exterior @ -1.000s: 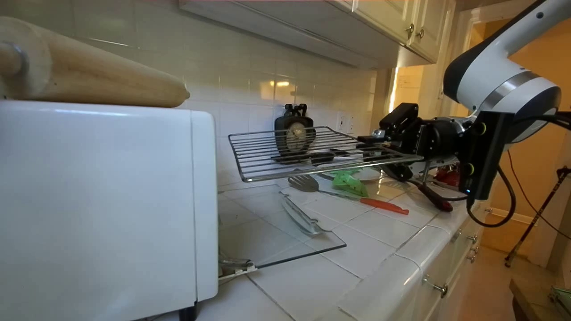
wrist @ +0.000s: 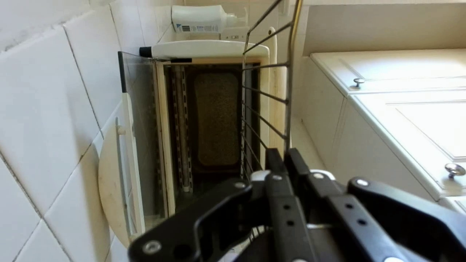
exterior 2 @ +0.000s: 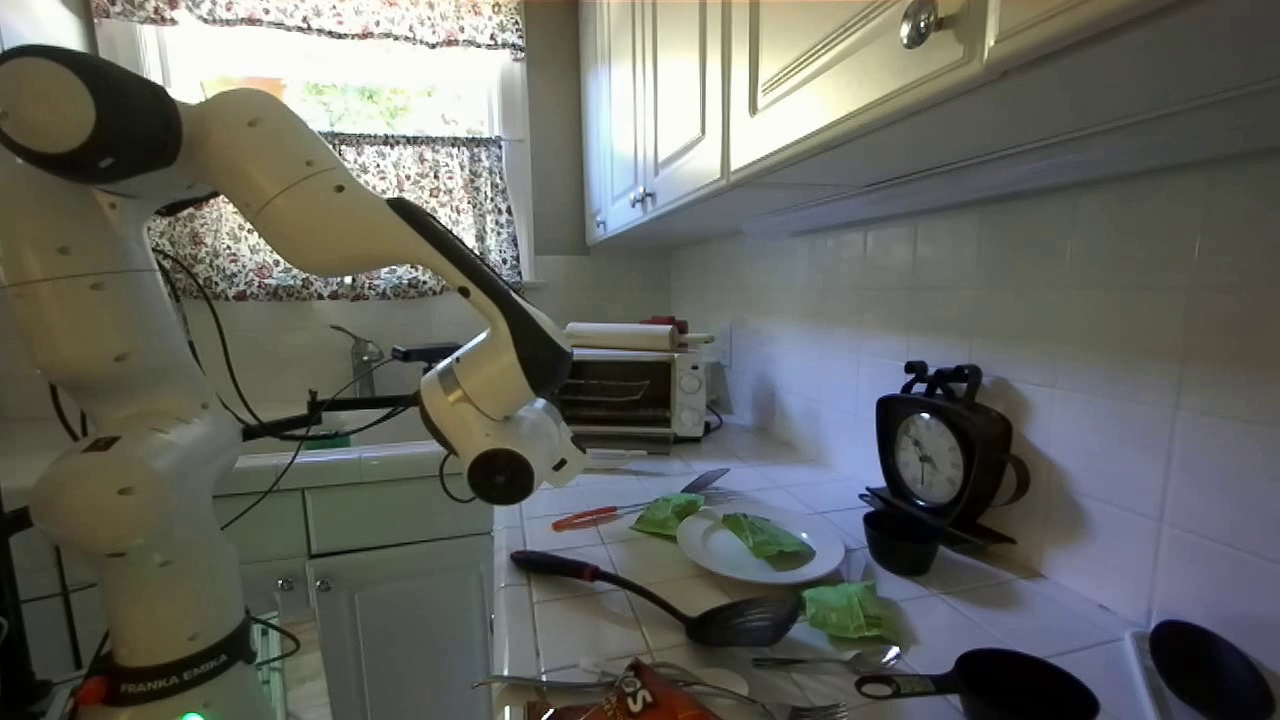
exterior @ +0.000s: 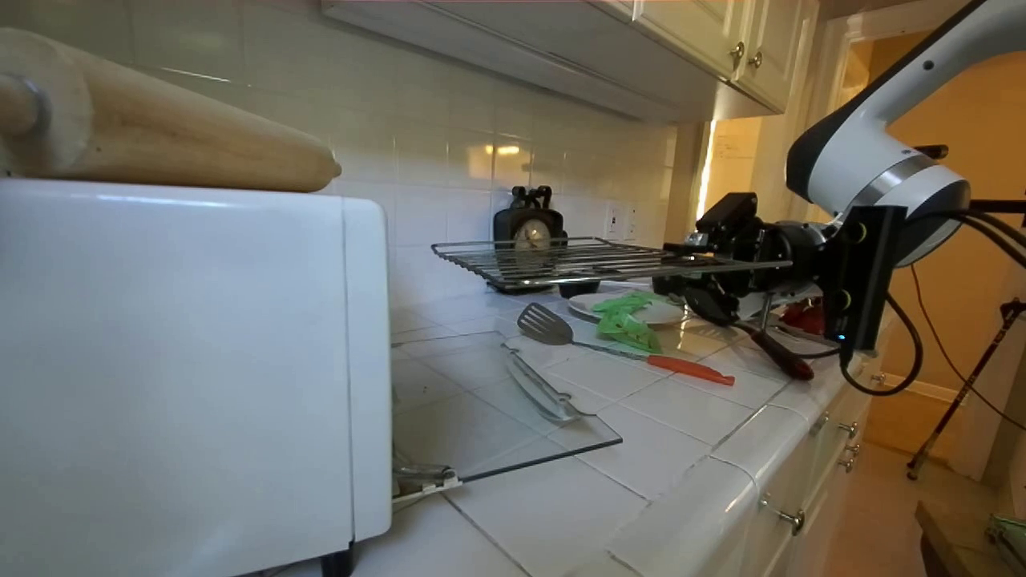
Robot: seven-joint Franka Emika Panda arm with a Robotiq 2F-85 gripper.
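Note:
A wire rack is held nearly level in the air, out in front of the white toaster oven. My gripper is shut on the rack's near edge bar, as the wrist view shows. In that view the rack appears edge-on, its bars running toward the oven's upper side. The oven's glass door is folded down over the counter, leaving the dark cavity exposed. In exterior view 2 the arm hides both gripper and rack.
A rolling pin lies on top of the oven. On the counter are a slotted spatula, green leaves, a white plate and a black ladle. Against the wall stands a clock-faced scale. Cabinets hang overhead.
The rack has come closer to level: its far end has risen and its whole frame has shifted slightly right in exterior view 1. The gripper and wrist have turned and moved with it.

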